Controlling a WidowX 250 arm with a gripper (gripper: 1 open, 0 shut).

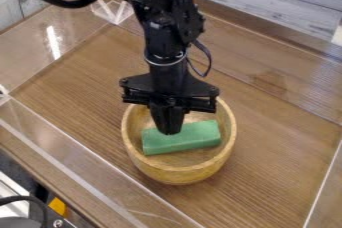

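My black gripper (168,122) hangs over a round wooden bowl (178,171), its fingers pointing down into the bowl at its back half. Inside the bowl lies a green block (187,139), a long rectangular piece, just below and in front of the fingertips. The fingers look close together; whether they are fully shut cannot be told, and the block does not appear to be held.
The wooden tabletop (281,122) is clear to the right and left of the bowl. A pale planked wall stands at the back. Cables and a small yellow item sit past the front left edge.
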